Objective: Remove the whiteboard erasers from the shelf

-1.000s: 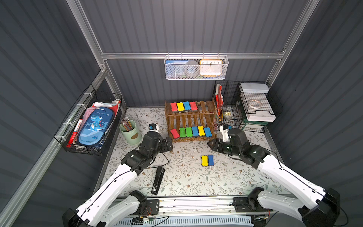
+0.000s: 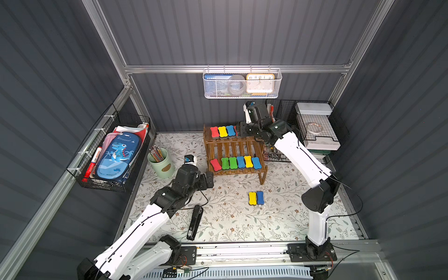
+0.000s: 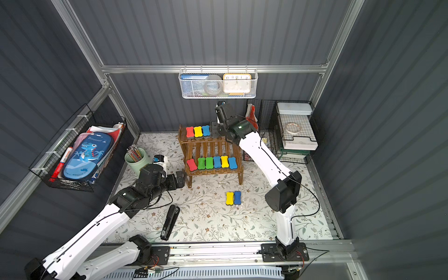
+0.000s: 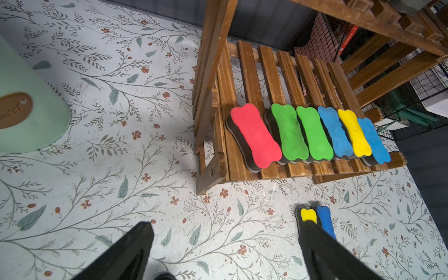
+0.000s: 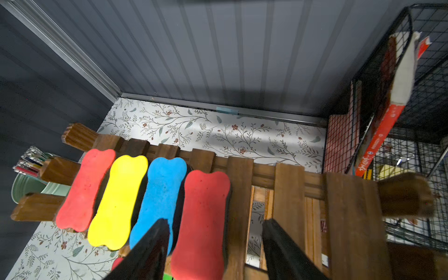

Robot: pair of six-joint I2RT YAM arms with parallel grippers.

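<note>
A two-tier wooden shelf [image 2: 233, 148] stands at the back. On its upper tier lie a red eraser [image 5: 88, 189], a yellow eraser [image 5: 119, 200], a blue eraser [image 5: 158, 198] and a second red eraser [image 5: 203, 224]. My right gripper is open over that second red eraser, its fingers apart on either side in the image. The lower tier bears a row of several erasers, from a red one [image 4: 255, 135] to a blue one [image 4: 373, 140]. Left of the shelf front, my open left gripper holds nothing. A yellow eraser [image 2: 252, 198] and a blue eraser [image 2: 260, 197] lie together on the table.
A green pencil cup [image 2: 161, 164] stands left of the shelf, with a black stapler-like object [image 2: 195, 223] nearer the front. Wire racks [image 2: 322, 126] fill the back right. A white mesh basket [image 2: 242, 88] hangs above. The front middle of the table is clear.
My right arm has swung up from the front right of the shelf to above its upper tier, at the second red eraser. The left arm has stayed nearly still.
</note>
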